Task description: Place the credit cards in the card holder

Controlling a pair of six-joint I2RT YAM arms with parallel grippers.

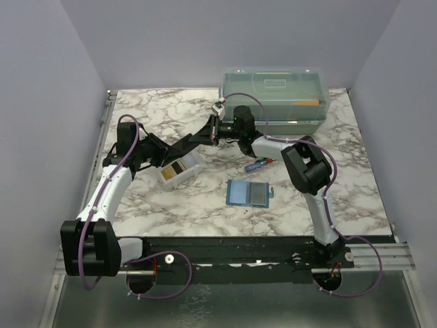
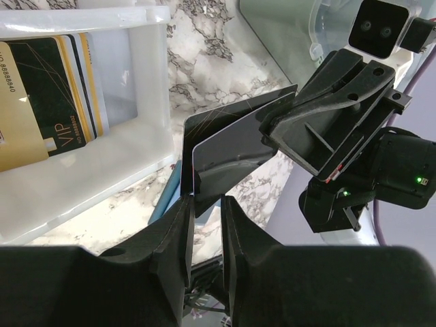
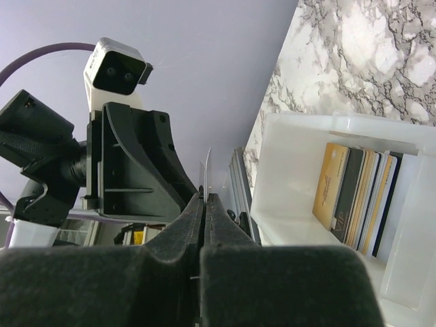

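Two dark cards, fanned apart, hang between my grippers above the white tray of cards. My right gripper is shut on them at their upper end. My left gripper has its fingertips at the dark cards' lower corner, a narrow gap between them; whether they grip the cards is unclear. Gold, black and striped cards lie in the tray, beside and below the two dark cards.
A teal lidded bin stands at the back right. A blue tool and a blue case lie on the marble table, whose front right is otherwise clear.
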